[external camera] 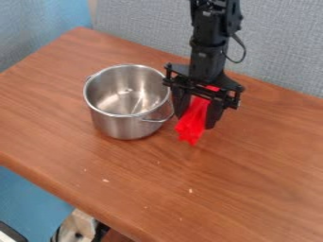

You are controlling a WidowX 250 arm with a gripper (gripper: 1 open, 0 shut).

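Note:
A black robot arm comes down from the top of the camera view to my gripper [198,106], which is low over the wooden table, right of the steel pot. A red cloth or soft red object [194,127] is between and below the gripper's fingers, partly hidden by them; whether the fingers are closed on it I cannot tell. The steel pot [111,116] stands upright on the table, with its wire handle toward the gripper, close beside it.
The wooden table [240,189] is clear to the right and in front. Grey textured panels stand behind it. A blue floor shows at the lower left, with some dark items at the bottom edge.

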